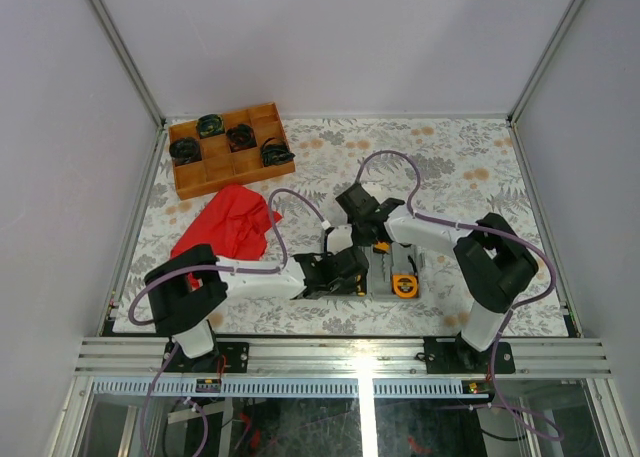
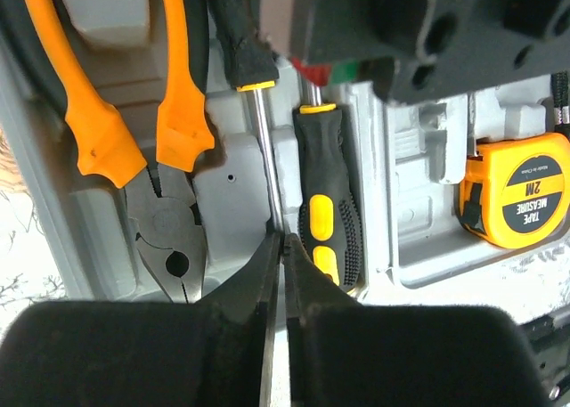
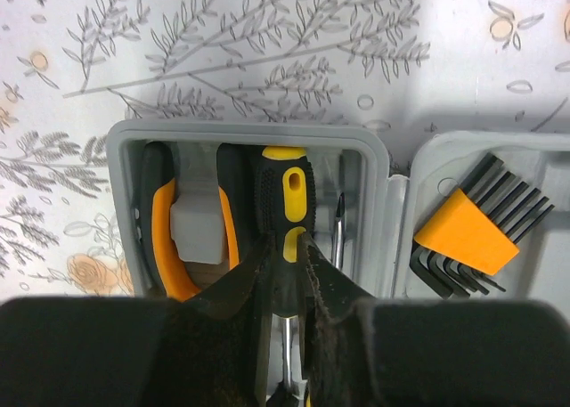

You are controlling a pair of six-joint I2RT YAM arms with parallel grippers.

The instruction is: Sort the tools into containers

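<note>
A grey hinged plastic tool case [image 1: 380, 287] lies open at the front centre, beneath both grippers. In the left wrist view it holds pliers [image 2: 174, 233], screwdrivers [image 2: 322, 184] and a tape measure [image 2: 517, 189]; my left gripper is shut over a thin screwdriver shaft, whether gripping it is unclear. In the right wrist view my right gripper is at a black-and-yellow screwdriver handle [image 3: 287, 193]; whether it holds it is hard to tell. A hex key set [image 3: 468, 233] lies in the right half of the case.
A wooden compartment box [image 1: 232, 177] with dark coiled items stands at the back left. A red cloth [image 1: 225, 222] lies left of the case. The back right of the table is clear.
</note>
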